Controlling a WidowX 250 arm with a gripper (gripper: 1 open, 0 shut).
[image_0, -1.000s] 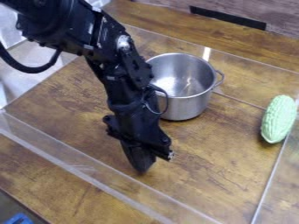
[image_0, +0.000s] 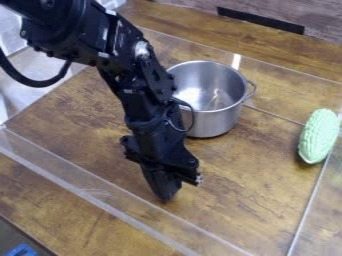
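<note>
My black gripper (image_0: 166, 186) points down low over the wooden table, near the centre of the view, with its fingertips at or close to the surface. It looks shut, and I see nothing held in it; the gap between the fingers is dark and hard to make out. A steel pot (image_0: 214, 90) stands behind it to the right, partly hidden by the arm. A pale green corn-cob or cabbage-like object (image_0: 318, 136) lies at the right edge.
The wooden table (image_0: 80, 200) is bare in front and to the left. Clear strips or panel edges cross it at the lower left and right. A blue object (image_0: 14, 245) shows in the lower left corner.
</note>
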